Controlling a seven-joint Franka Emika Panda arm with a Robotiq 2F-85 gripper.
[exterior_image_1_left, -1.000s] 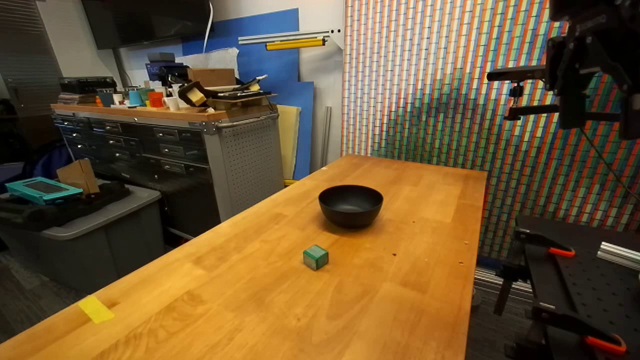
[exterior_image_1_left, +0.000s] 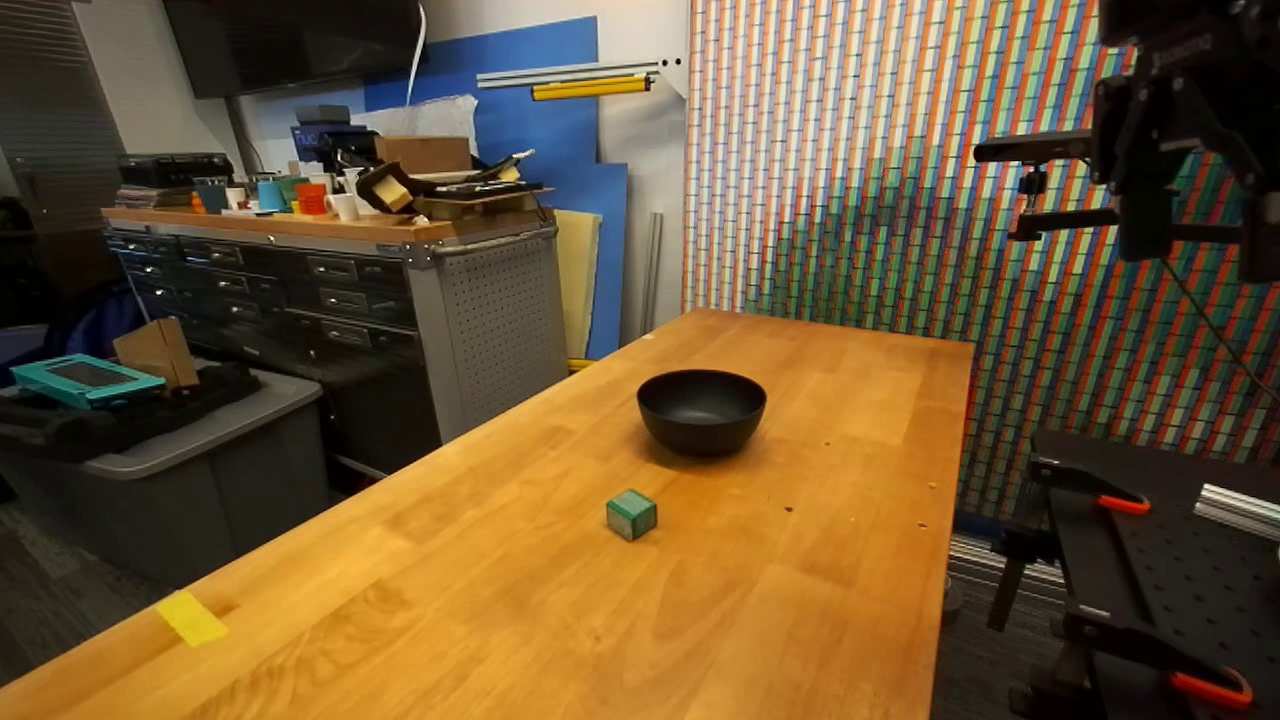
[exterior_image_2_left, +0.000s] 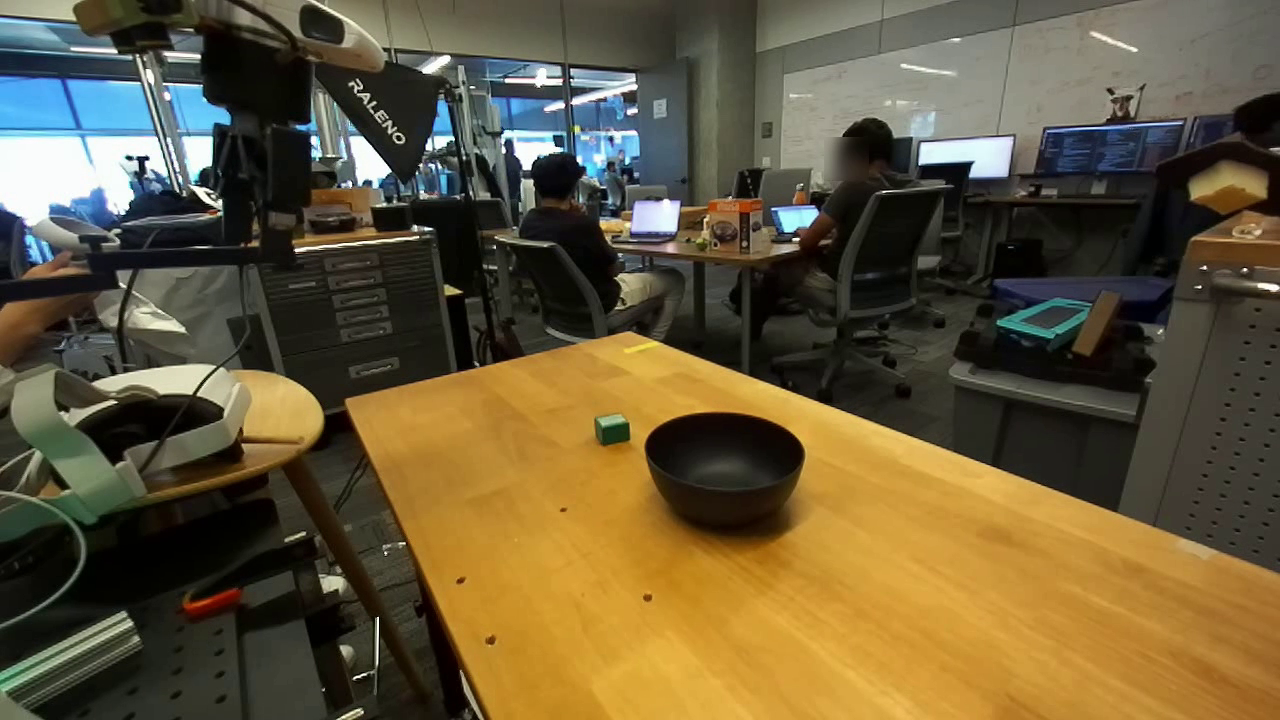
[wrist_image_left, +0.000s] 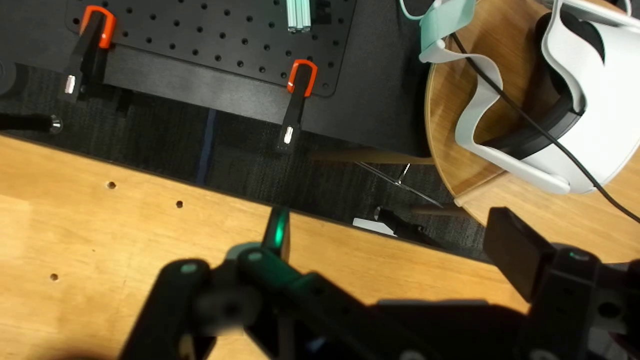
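A small green block (exterior_image_1_left: 631, 515) lies on the wooden table (exterior_image_1_left: 768, 600), apart from a black bowl (exterior_image_1_left: 702, 414). The bowl stands upright, and its visible inside looks empty. In the second exterior view the green block (exterior_image_2_left: 612, 430) is left of the bowl (exterior_image_2_left: 725, 468) and a little farther back. My gripper is open, its two fingers wide apart with nothing between them in the wrist view. It hangs high at the table's edge, well away from block and bowl, at the upper right of the first exterior view. Neither object is clearly visible from the wrist.
Beside the table is a black perforated stand (wrist_image_left: 198, 36) with orange-tipped clamps (wrist_image_left: 301, 75). A stool (exterior_image_2_left: 282, 414) carries a white headset (exterior_image_2_left: 180, 420). Yellow tape (exterior_image_1_left: 192, 618) marks one table edge. Around the block and bowl, the tabletop is clear.
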